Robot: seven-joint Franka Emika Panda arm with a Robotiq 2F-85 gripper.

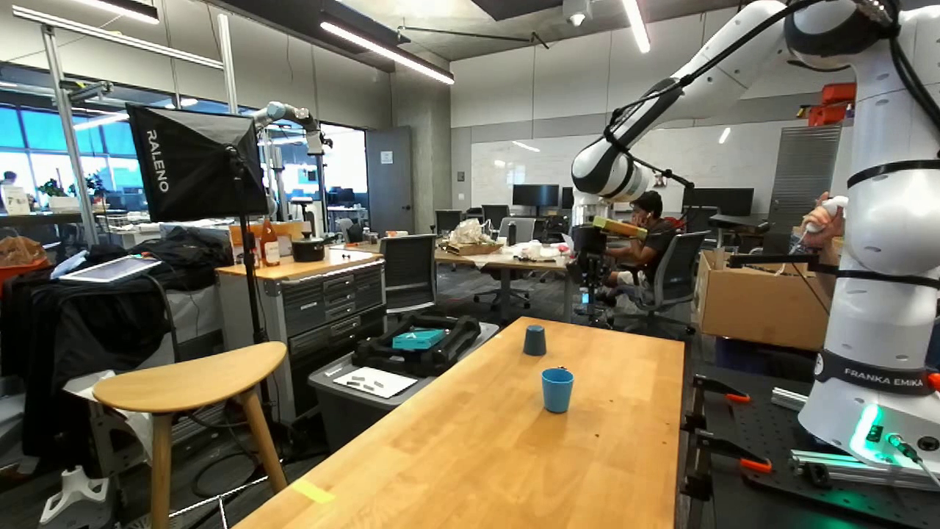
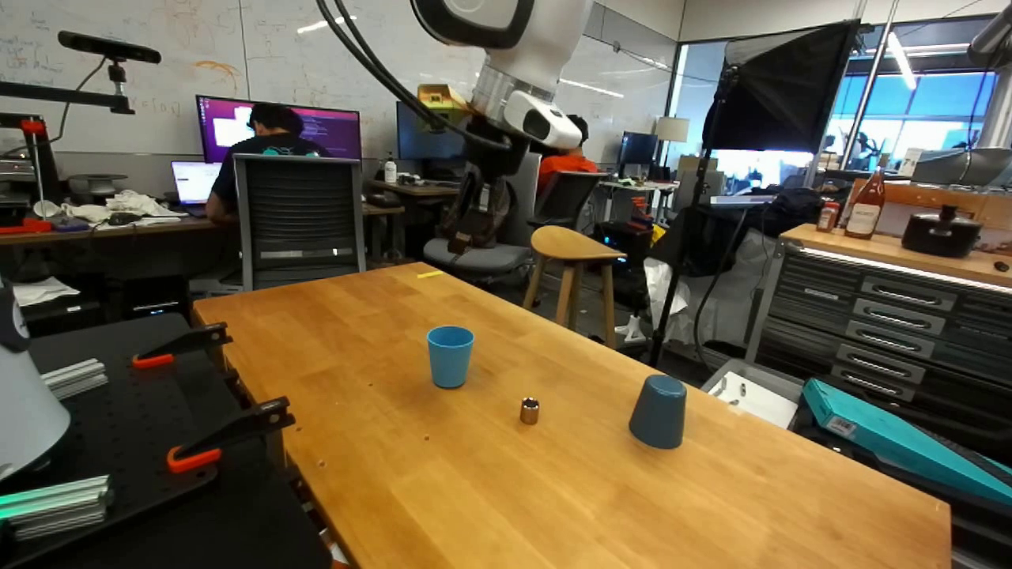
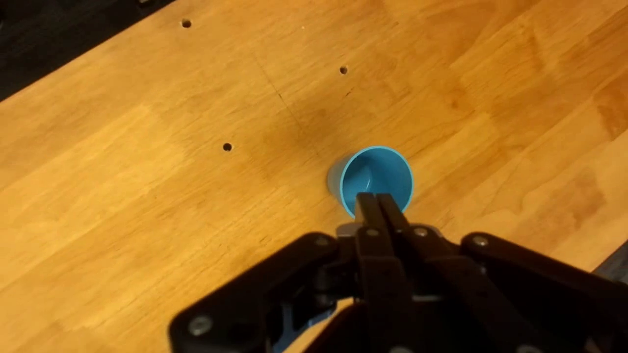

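My gripper is shut, its fingertips together and nothing showing between them. It hangs well above the table, as the gripper seen from outside shows. An upright light-blue cup stands on the table; in the wrist view, my fingertips overlap the near rim of the cup, which looks empty where its inside shows. A small metal cylinder stands on the wood between it and a dark-blue cup, which is upside down. In the wrist view my gripper mostly hides these two.
The wooden table is otherwise mostly bare. Black clamps with orange tips line the edge by the robot base. A stool and a grey bin stand beyond the other long side.
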